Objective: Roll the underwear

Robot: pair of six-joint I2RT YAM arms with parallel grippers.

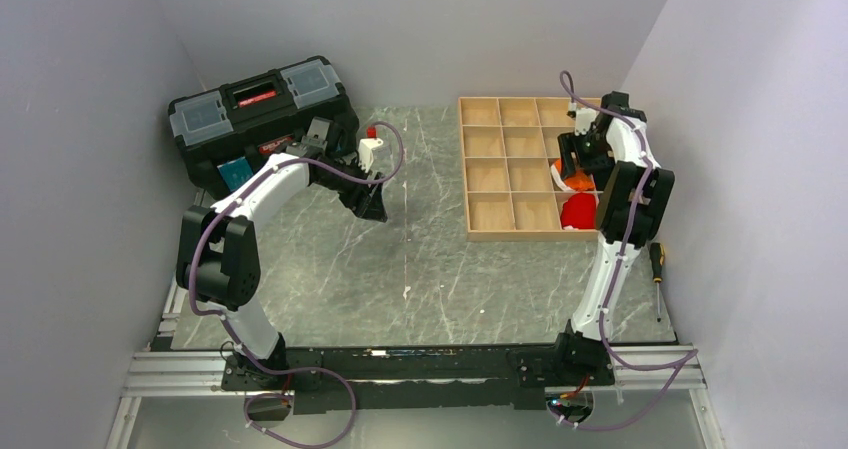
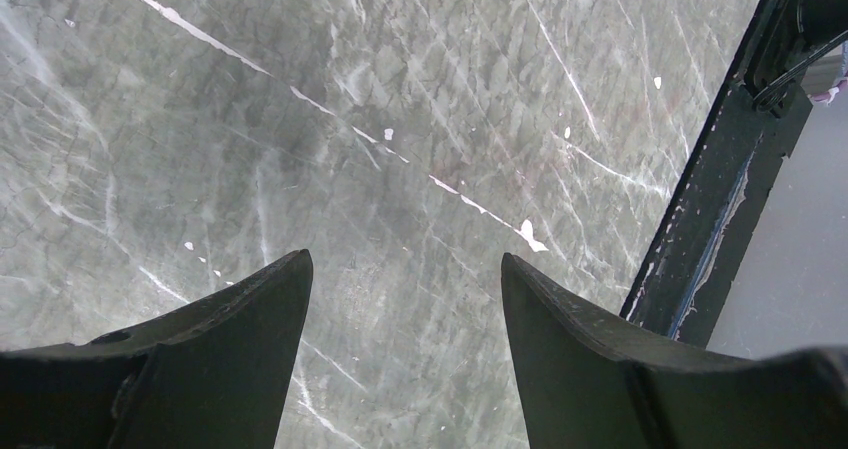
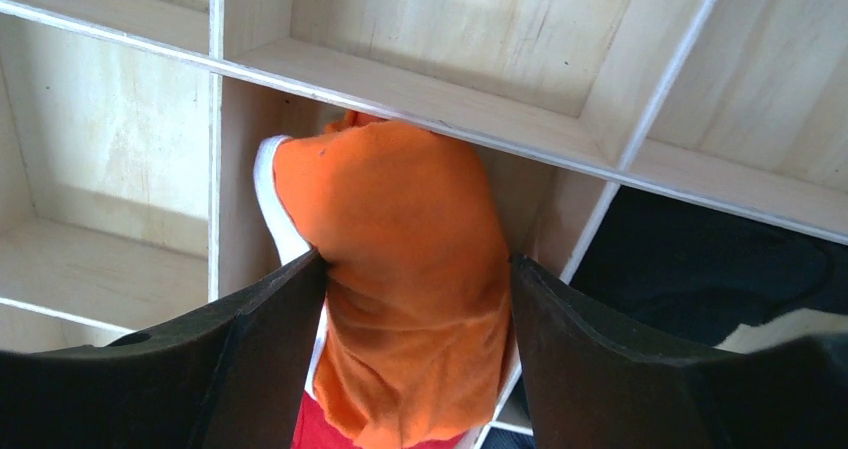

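An orange underwear bundle (image 3: pixel 400 229) with a white band along its left side lies folded in one compartment of the wooden organizer (image 1: pixel 535 236). My right gripper is open over it, one finger (image 3: pixel 275 319) by the white band and the other (image 3: pixel 560 329) at the opposite side of the orange cloth. Whether the pads touch the cloth, I cannot tell. Over on the left, my left gripper stands open above bare grey tabletop, nothing between its fingers.
Red cloth (image 1: pixel 579 211) fills the neighbouring front compartment, and black cloth (image 3: pixel 690 259) lies in an adjoining one. Many compartments on the organizer's left are empty. A black toolbox (image 1: pixel 262 109) stands behind the left arm; a screwdriver (image 1: pixel 657 264) lies at the right edge.
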